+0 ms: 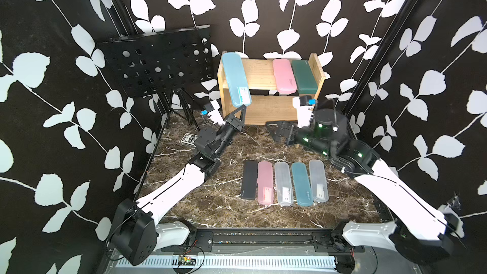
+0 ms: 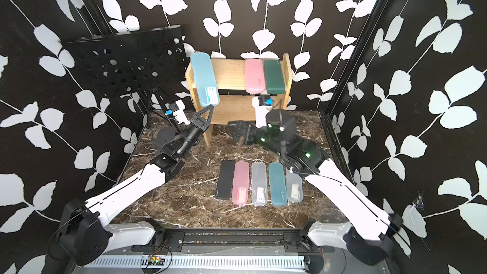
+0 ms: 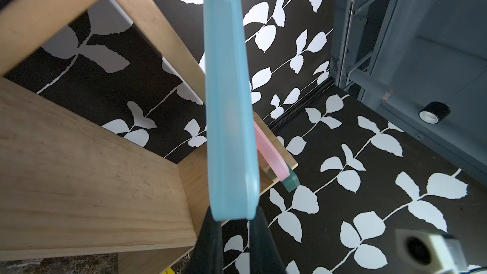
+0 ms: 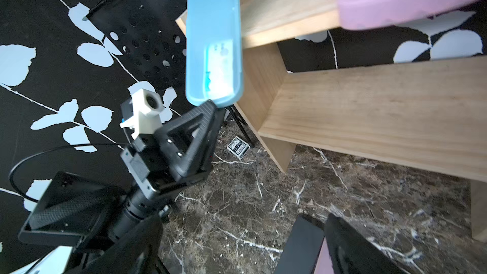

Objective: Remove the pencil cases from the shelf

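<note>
A light blue pencil case point(image 1: 236, 78) is raised and tilted at the shelf's left end, its near end against the shut fingertips of my left gripper point(image 1: 239, 112). In the left wrist view this case point(image 3: 232, 121) fills the middle, the shut fingers point(image 3: 266, 248) at its lower end. On the shelf's point(image 1: 261, 73) upper board lie a pink case point(image 1: 284, 76) and a dark green case point(image 1: 304, 77). My right gripper stands open and empty in front of the lower board, slightly blurred in the top views.
A row of cases lies on the marble table: black point(image 1: 249, 180), pink point(image 1: 265, 182), clear point(image 1: 283, 183), blue point(image 1: 301, 183) and another clear one point(image 1: 318, 180). A black perforated panel point(image 1: 157, 61) stands left of the shelf. The lower board is bare.
</note>
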